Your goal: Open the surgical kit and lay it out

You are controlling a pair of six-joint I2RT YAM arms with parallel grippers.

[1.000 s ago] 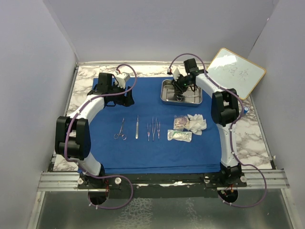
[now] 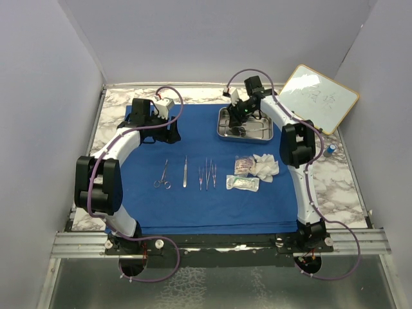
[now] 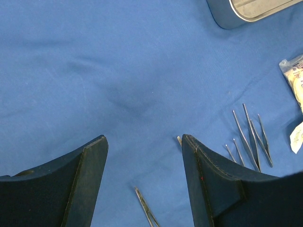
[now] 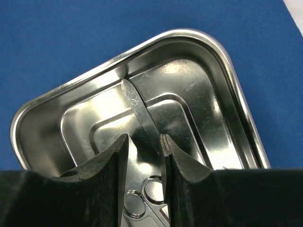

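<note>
The steel tray (image 4: pixel 213 42) lies at the back right of the blue cloth. In it the right wrist view shows a flat metal handle (image 4: pixel 139 109) and scissors (image 4: pixel 155 191) with ring handles. My right gripper is over the tray, part open, its fingertips close to the flat handle; I see nothing gripped. My left gripper hangs part open above bare cloth, empty. On the cloth, in the top view, lie scissors (image 2: pixel 163 177), a scalpel-like tool (image 2: pixel 185 172) and several tweezers (image 2: pixel 208 174) in a row.
Right of the tweezers lie a bag of cotton balls (image 2: pixel 243 165), white gauze (image 2: pixel 264 168) and a sealed white packet (image 2: pixel 243 183). A whiteboard (image 2: pixel 318 96) leans at the back right; a small blue bottle (image 2: pixel 329 150) stands right of the cloth. The cloth's front is clear.
My right gripper has shifted slightly left over the tray. The left arm stays where it was, and the laid-out tools have not moved.
</note>
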